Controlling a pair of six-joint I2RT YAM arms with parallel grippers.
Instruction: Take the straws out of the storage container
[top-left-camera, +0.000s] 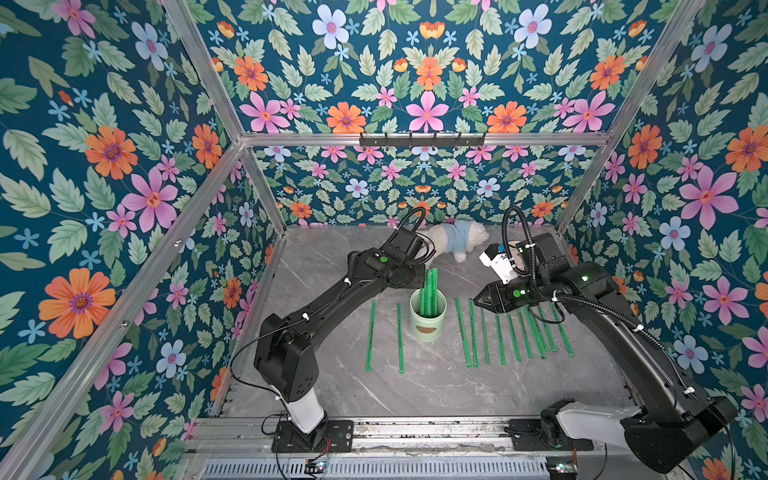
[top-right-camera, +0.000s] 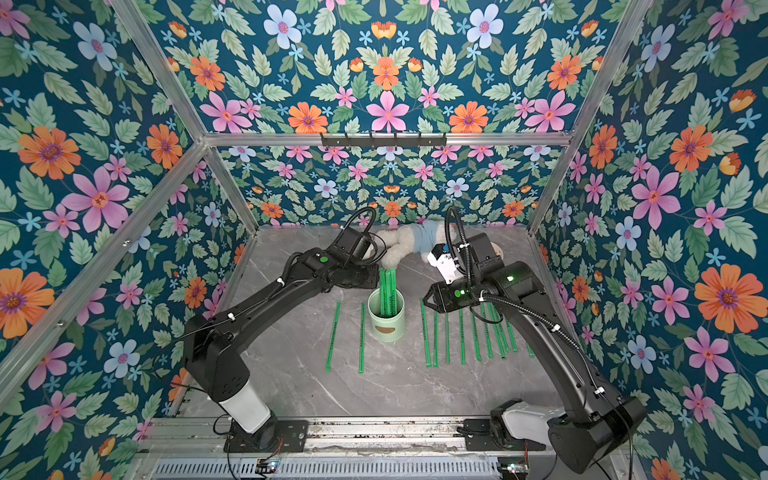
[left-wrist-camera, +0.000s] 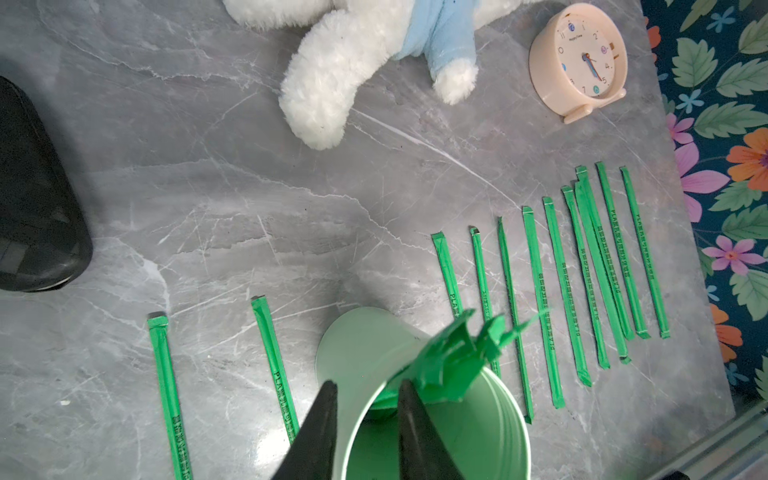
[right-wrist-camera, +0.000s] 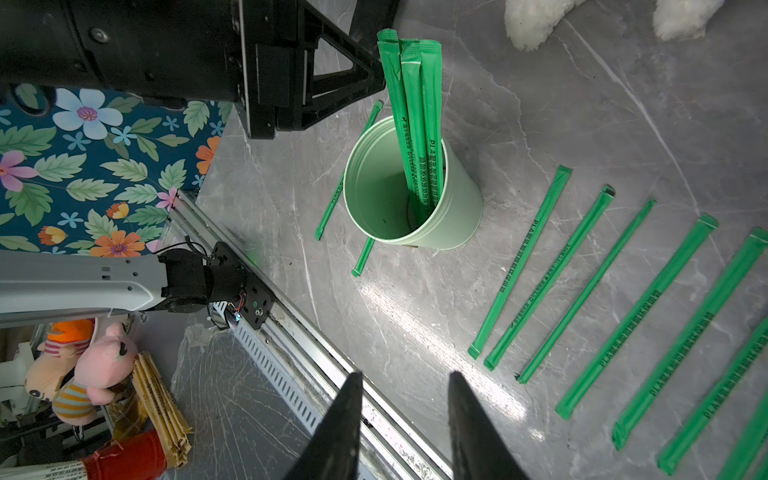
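A pale green container stands mid-table with several green-wrapped straws upright in it, their tops above its rim. My left gripper hangs at those tops from the left, its fingers apart; whether a straw is between them is unclear, and the tops are blurred in the left wrist view. My right gripper is open and empty, above the table to the right of the container. Loose straws lie in a row right of the container, and more lie to its left.
A white plush toy with blue clothing lies at the back. A pink clock stands behind the right-hand straws, and a black object is at the left wrist view's edge. Bare table lies along the front.
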